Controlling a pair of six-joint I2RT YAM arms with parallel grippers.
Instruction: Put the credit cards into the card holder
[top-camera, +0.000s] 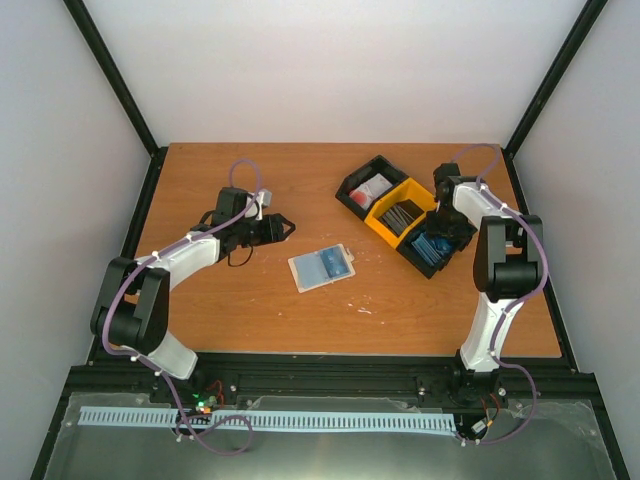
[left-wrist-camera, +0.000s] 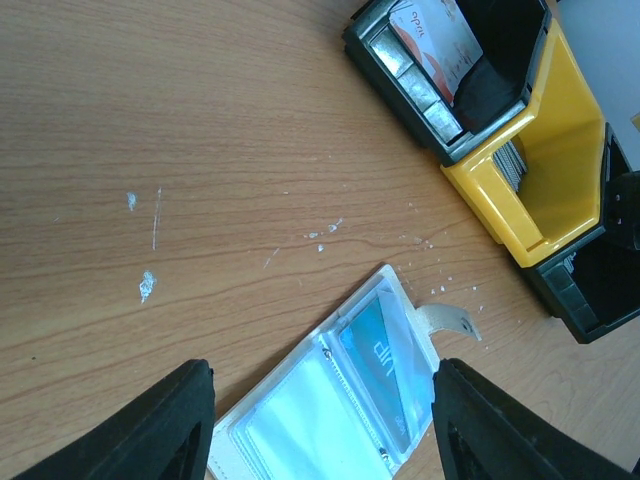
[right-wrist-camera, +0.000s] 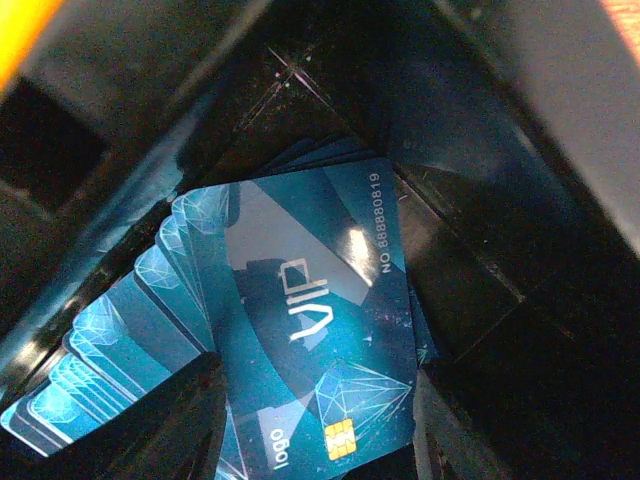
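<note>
Blue VIP credit cards (right-wrist-camera: 320, 300) lie fanned in a black bin (top-camera: 431, 266). My right gripper reaches into that bin with its fingers apart, one at each side edge of the top card; no grip on it shows. The clear white-edged card holder (top-camera: 306, 271) lies flat on the table, a blue card (left-wrist-camera: 385, 345) showing behind its upper pocket and a strap sticking out at one end. Above the holder, my left gripper is open and empty, its fingers well apart in the left wrist view.
Adjoining the blue cards' bin is a yellow bin (left-wrist-camera: 505, 205) with dark cards, and beyond it another black bin (top-camera: 352, 183) with white-and-red cards. Bin walls stand close around the right gripper. Bare wooden table (top-camera: 300, 315) surrounds the holder.
</note>
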